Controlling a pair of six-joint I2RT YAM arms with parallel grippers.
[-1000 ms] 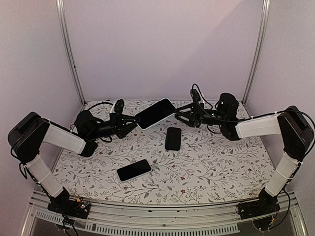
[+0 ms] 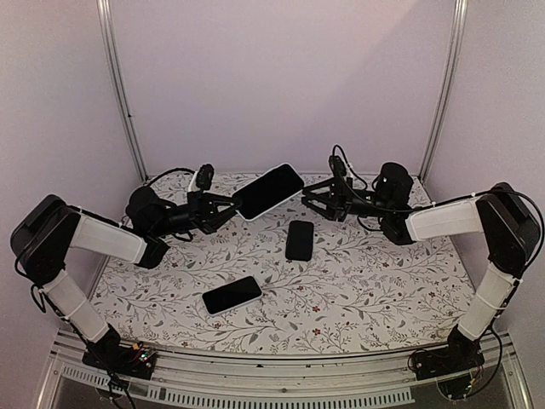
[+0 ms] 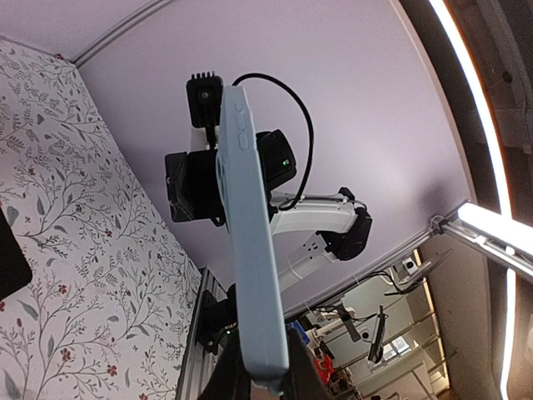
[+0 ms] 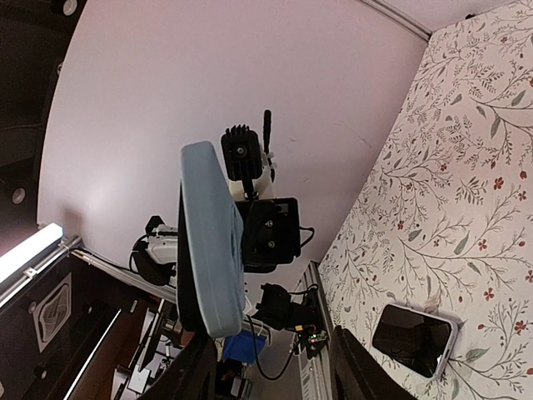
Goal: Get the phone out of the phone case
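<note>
A phone with a black screen (image 2: 268,191) sits in a pale blue case (image 3: 254,242), held up off the table and tilted, its right end higher. My left gripper (image 2: 235,206) is shut on the lower left end of the cased phone. In the left wrist view the case is edge-on and hides much of the fingers' gap. My right gripper (image 2: 307,197) stands open near the raised right end. In the right wrist view the case (image 4: 215,242) appears left of centre with the dark phone face along its left side, and nothing lies between the right fingers.
Two other dark-faced phones lie on the floral tabletop (image 2: 358,290): a front phone (image 2: 232,295) and a middle phone (image 2: 300,240), below the raised one. Pale walls (image 2: 289,85) enclose the back and sides. The table's right half is clear.
The cased phone has risen slightly, with my left gripper still on it. The right arm looks nearly still, and the two phones on the table have not moved.
</note>
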